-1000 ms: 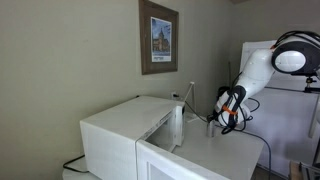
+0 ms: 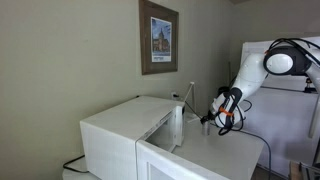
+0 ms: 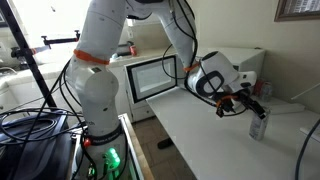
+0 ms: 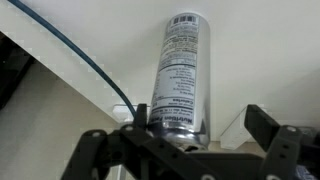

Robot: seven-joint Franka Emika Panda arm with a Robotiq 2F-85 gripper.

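A silver drink can (image 4: 182, 75) with printed text stretches up the middle of the wrist view, its near end between the dark fingers of my gripper. The left finger (image 4: 140, 116) is close against the can's edge; whether it touches, I cannot tell. A clear gap separates the can from the right finger (image 4: 258, 124), so the fingers stand open. In exterior view 2 the can (image 3: 258, 126) is upright on the white table's right side, with my gripper (image 3: 258, 107) at its upper part.
A white microwave (image 2: 115, 135) with its door (image 2: 170, 165) ajar occupies the near part of the table in exterior view 1. A dark cable (image 3: 305, 145) runs beside the can. The white tabletop (image 3: 205, 145) is mostly bare in the middle.
The arm has shifted slightly left in exterior view 1, toward the microwave. The microwave and its door have not moved.
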